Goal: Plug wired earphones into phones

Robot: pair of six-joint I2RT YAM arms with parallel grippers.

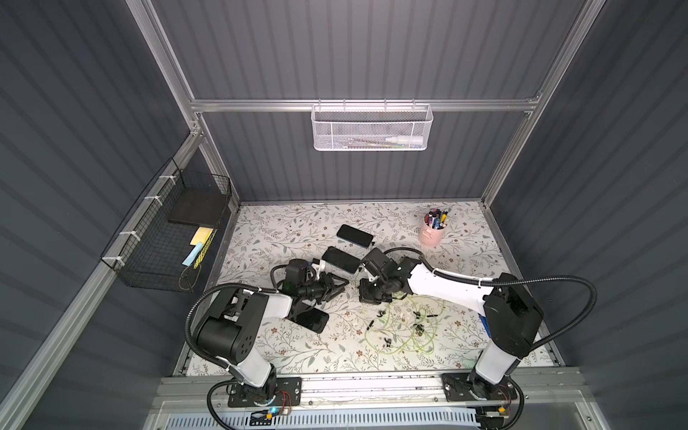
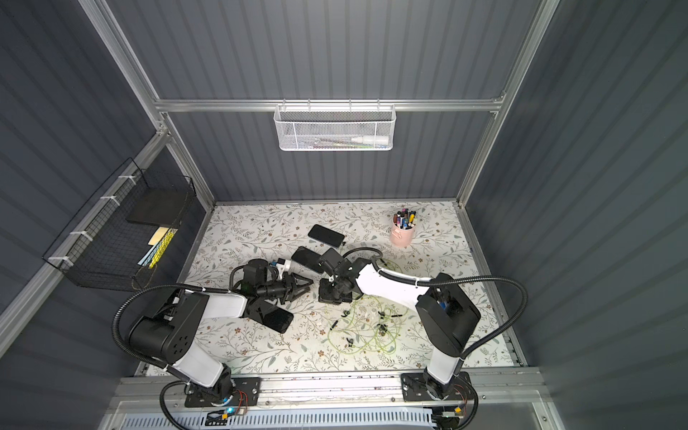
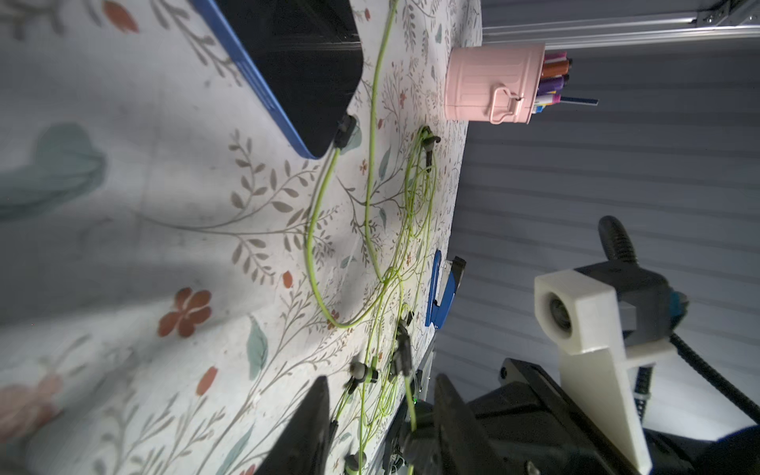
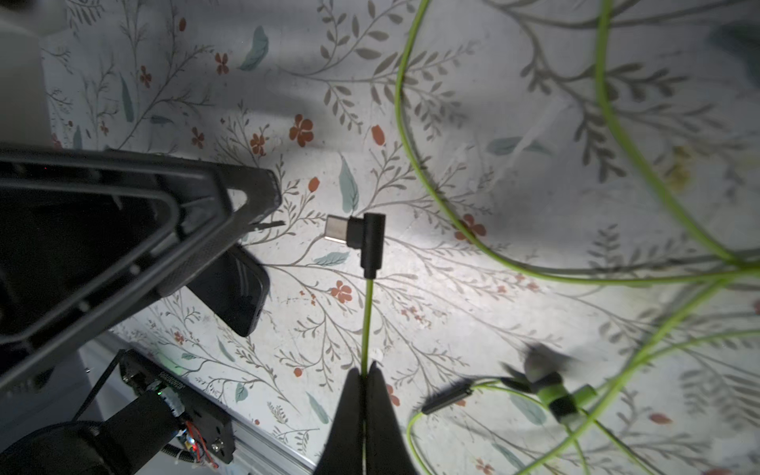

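Observation:
Three dark phones lie on the floral table: a far phone (image 1: 354, 235), a middle phone (image 1: 340, 259) and a near phone (image 1: 309, 318), partly under my left arm. In the left wrist view, a blue-edged phone (image 3: 293, 71) has a black plug (image 3: 344, 131) with a green cord at its corner. My right gripper is shut on a thin green earphone cable (image 4: 366, 320); its black right-angle plug (image 4: 373, 244), metal tip bare, stands beyond the fingertips. My left gripper is open, nothing visibly gripped, facing the right gripper across a small gap.
Tangled green earphones (image 1: 415, 329) spread over the right-centre table. A pink pen cup (image 1: 431, 233) stands at the back right. Wire baskets hang on the left and back walls. The table's far left is clear.

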